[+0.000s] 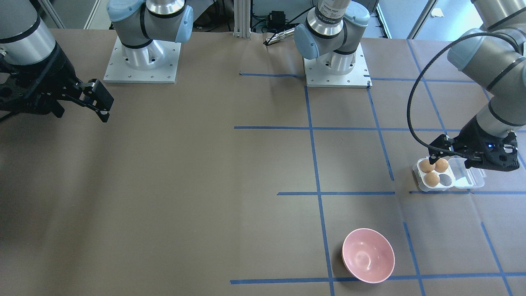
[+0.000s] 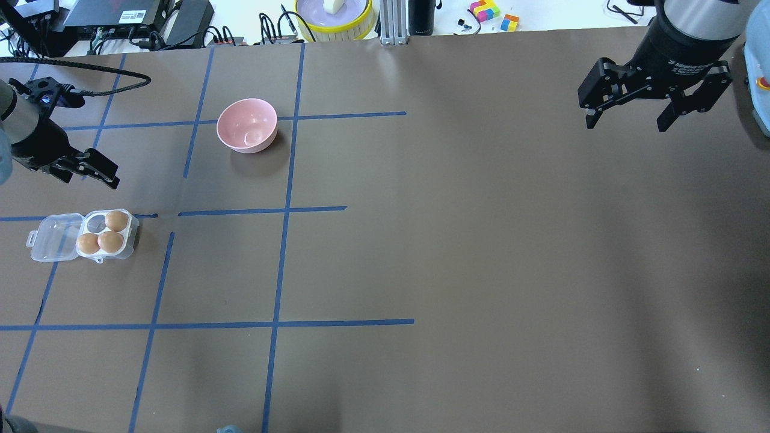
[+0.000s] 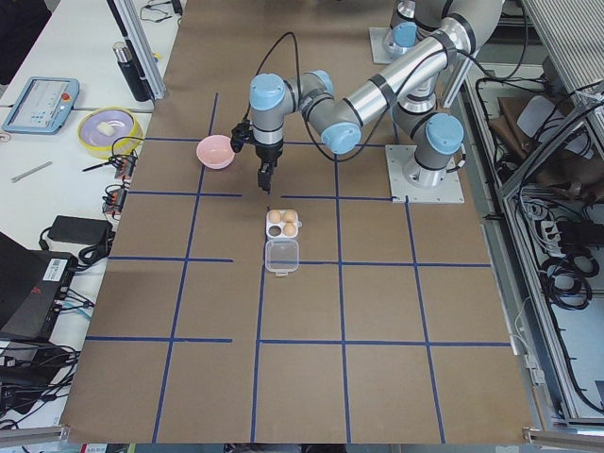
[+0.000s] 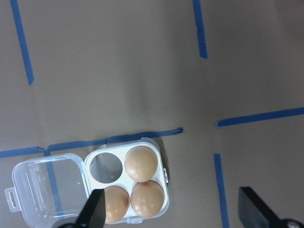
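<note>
A clear plastic egg box [image 4: 105,183] lies open on the taped table, lid flat to one side, holding three brown eggs [image 4: 140,163] and one empty cup. My gripper hangs above it, its fingers wide apart at the bottom of the wrist view with nothing between them; in the top view the gripper [image 2: 92,173] is just beyond the box. A pink bowl [image 2: 246,125] sits apart on the table, in the front view [image 1: 367,255] near the front.
Another black gripper [image 1: 81,98] hangs at the left of the front view. Two more arm bases [image 1: 335,74] stand along the back. The middle of the table is bare.
</note>
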